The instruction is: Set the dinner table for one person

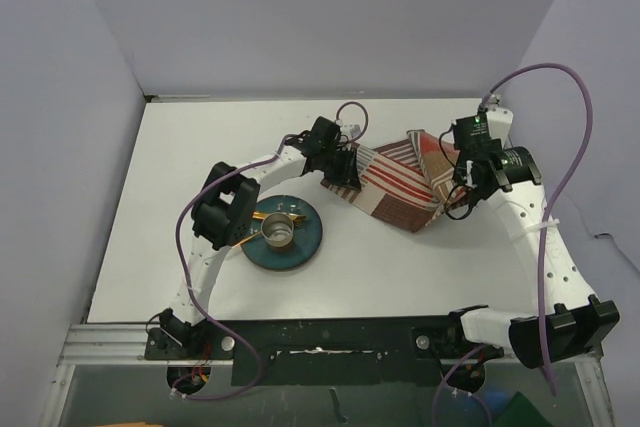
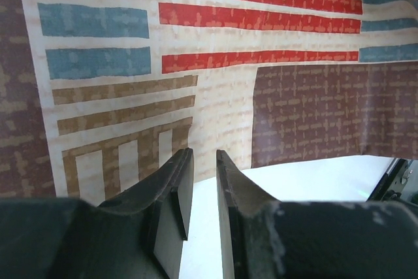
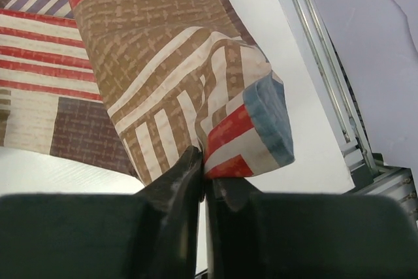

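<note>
A striped placemat [image 1: 393, 190] of red, brown, cream and blue lies slantwise on the table, its right part folded over and rumpled. My right gripper is shut on the cloth near its right end, and a corner bunches up over the fingers, hiding one of them. Over the placemat's left end, my left gripper stands slightly open, a narrow gap between its tips and the cloth beneath. To the left, a teal plate [image 1: 312, 247] bears a metal cup [image 1: 278, 231] and yellow-handled cutlery [image 1: 268, 215]; the left arm partly covers the plate.
The white table [image 1: 170, 147] is otherwise bare at the left and along the front middle. Walls rise behind and at both sides. A metal rail [image 3: 320, 57] runs along the right table edge.
</note>
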